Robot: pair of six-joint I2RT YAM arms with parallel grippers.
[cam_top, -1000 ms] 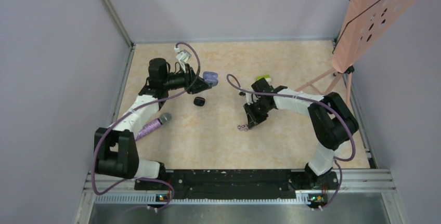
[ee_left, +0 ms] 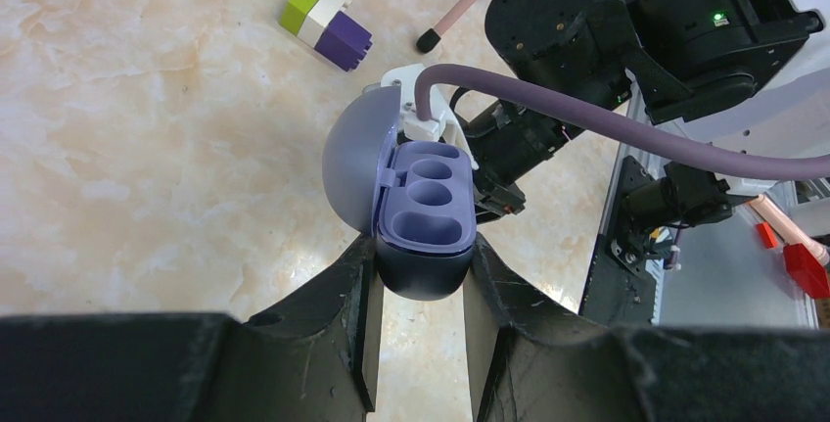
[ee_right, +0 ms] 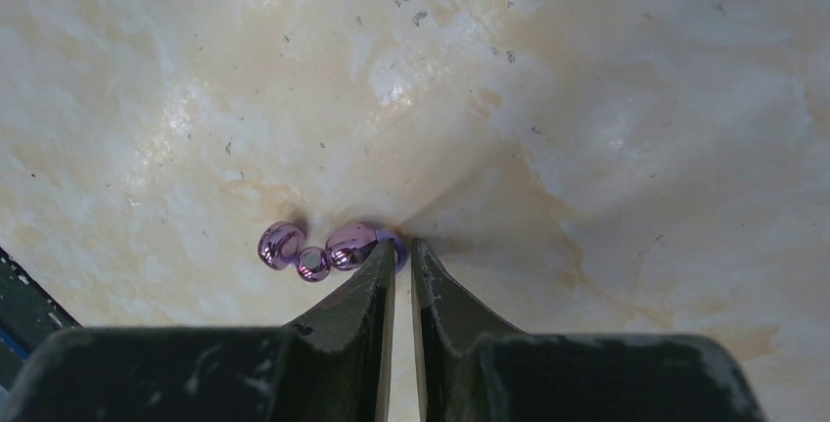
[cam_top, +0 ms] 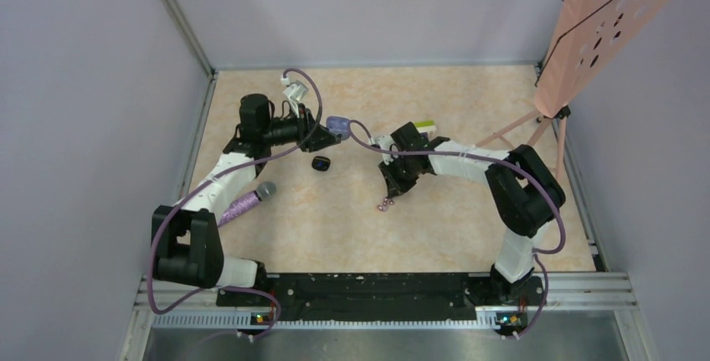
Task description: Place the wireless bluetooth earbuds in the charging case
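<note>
My left gripper is shut on the lavender charging case (ee_left: 440, 165), held up in the air with its lid open and four empty oval slots facing the camera. In the right wrist view, shiny purple earbuds (ee_right: 349, 246) lie on the table as a small cluster, with a round purple piece (ee_right: 282, 245) at its left end. My right gripper stands over the cluster's right end, open by only a narrow gap. One finger covers part of the bluish end (ee_right: 400, 254); whether the finger touches it I cannot tell.
A green, white and purple block (ee_left: 322, 17) lies behind the right arm. Near the left arm are a small black object (cam_top: 321, 162) and a purple microphone (cam_top: 248, 200). A pink board (cam_top: 603, 26) overhangs the right rear. The front middle of the table is clear.
My right gripper has moved left and slightly back in the top view. The earbuds have shifted left and turned to a slant. The left arm and the case have stayed still.
</note>
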